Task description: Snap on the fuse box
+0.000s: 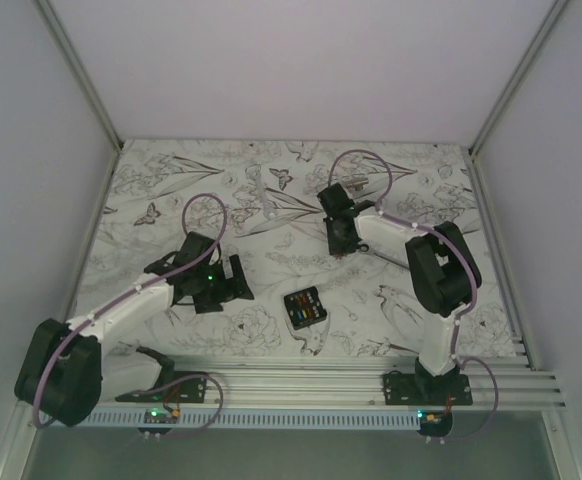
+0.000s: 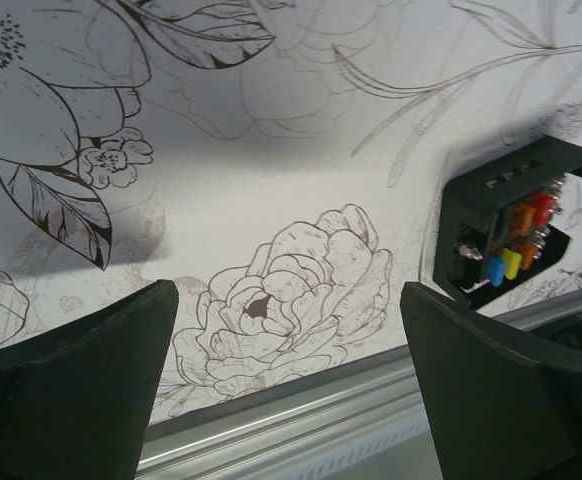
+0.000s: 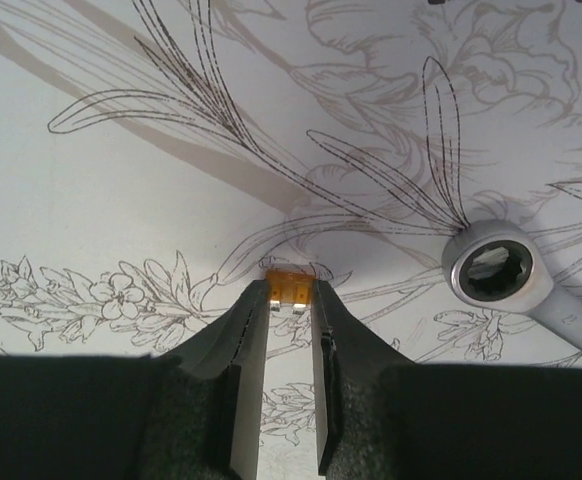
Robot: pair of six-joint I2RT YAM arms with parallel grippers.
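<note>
The black fuse box (image 1: 305,306) lies open near the table's front, with coloured fuses inside; the left wrist view shows the same box (image 2: 462,230) at right, holding red, orange, yellow and blue fuses. My right gripper is shut on a small orange fuse (image 3: 280,284) at the table surface, behind and right of the box. My left gripper (image 1: 222,286) stands open to the left of the box, nothing between its fingers.
A wrench (image 3: 566,320) lies right beside the right gripper, its ring end near the fingers. A pale tool (image 1: 266,204) lies at the back middle. The table between the arms is largely clear.
</note>
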